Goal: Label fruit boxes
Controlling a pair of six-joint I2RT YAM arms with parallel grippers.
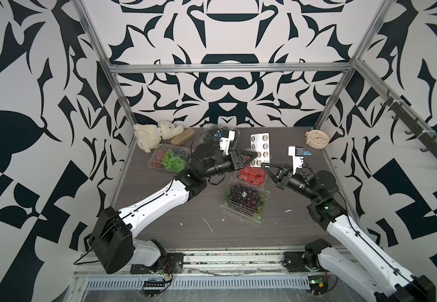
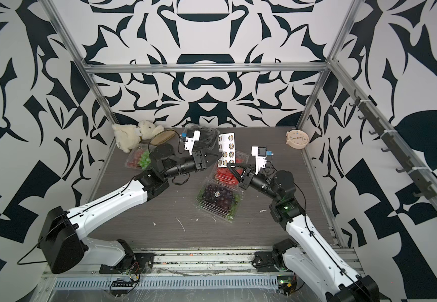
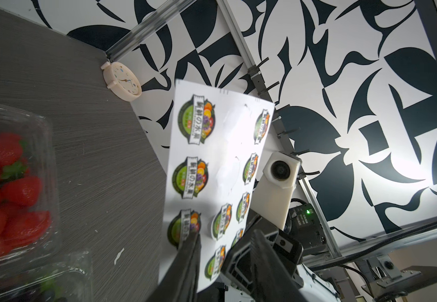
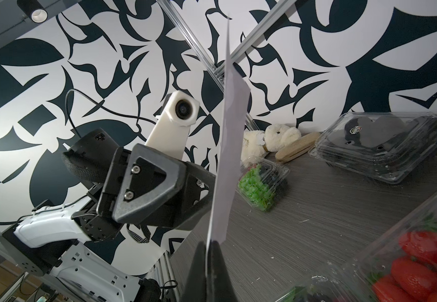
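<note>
An upright white sticker sheet (image 1: 259, 146) with printed fruit logo labels faces the left wrist camera, its lower edge between the fingers of my right gripper, which is shut on it. My left gripper stands open close in front of the sheet's labels; whether it touches is unclear. Below lie a strawberry box (image 3: 12, 191) and a dark grape box (image 1: 243, 198) with a label on its lid. A red and green grape box (image 1: 170, 160) is at the left; a clear box (image 4: 374, 141) with a label sits at the back.
White plush toys (image 1: 148, 136) and a wooden brush (image 1: 183, 137) are at the back left, a pale clock (image 1: 317, 139) at the back right. The front of the table (image 1: 168, 224) is clear apart from small scraps.
</note>
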